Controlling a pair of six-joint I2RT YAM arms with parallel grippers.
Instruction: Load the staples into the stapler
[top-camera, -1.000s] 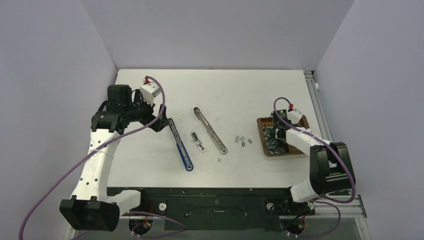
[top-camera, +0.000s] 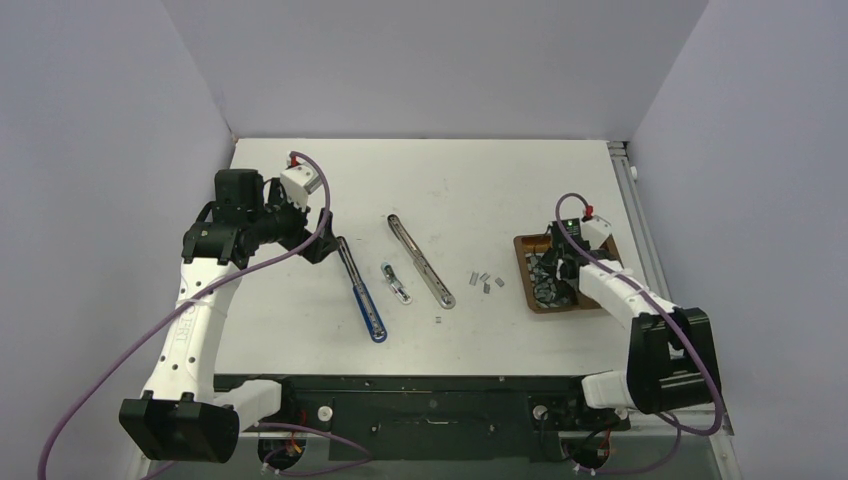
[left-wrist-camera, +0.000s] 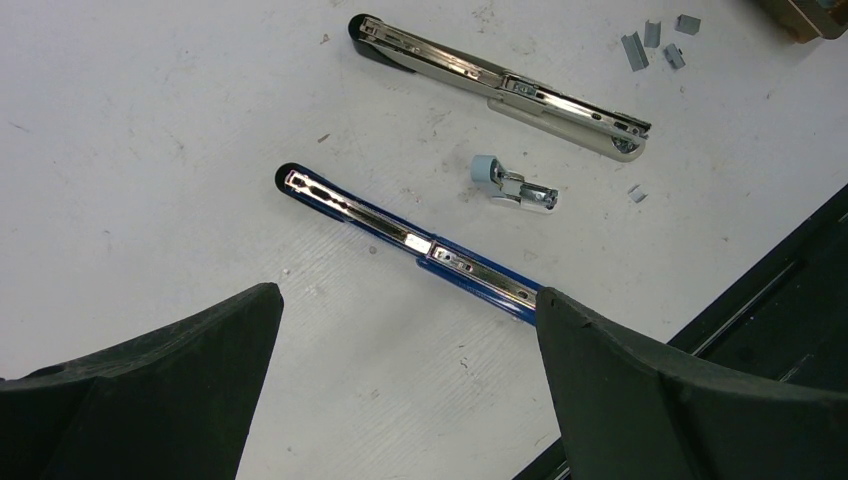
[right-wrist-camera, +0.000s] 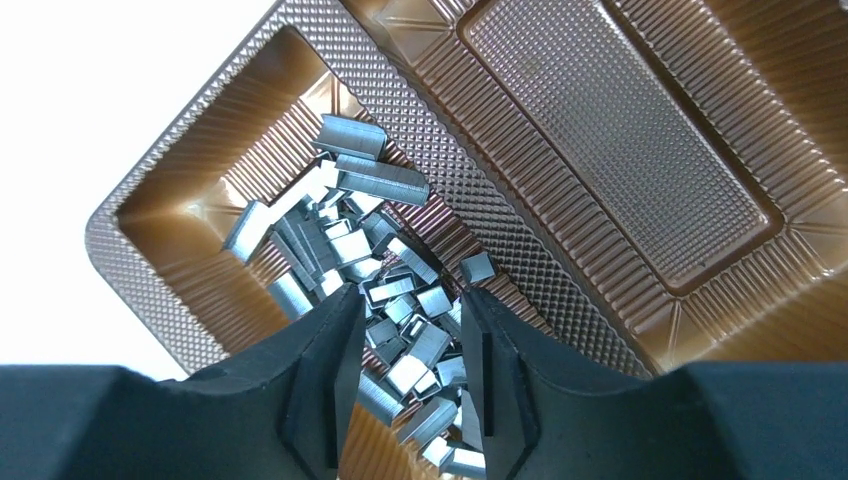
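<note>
Three staplers lie opened on the white table: a blue one (top-camera: 366, 305) (left-wrist-camera: 480, 277), a long silver one (top-camera: 421, 262) (left-wrist-camera: 450, 58) and a small one (top-camera: 396, 285) (left-wrist-camera: 513, 186). Loose staple strips (left-wrist-camera: 634, 52) lie right of them. A brown two-compartment tray (top-camera: 525, 275) holds many staple strips (right-wrist-camera: 385, 182) in one compartment. My right gripper is over that compartment, fingers part open; whether anything is between the tips is unclear among the strips behind them. My left gripper hangs open and empty over the table's left part, beside the blue stapler.
The tray's other compartment (right-wrist-camera: 610, 130) is empty where visible. The back of the table (top-camera: 420, 170) is clear. Side walls stand close on both sides, and the dark front edge (top-camera: 450, 385) runs along the bottom.
My right arm has shifted slightly within the tray area, its wrist a little to the right of where it was a second ago. The left arm and staplers are unchanged.
</note>
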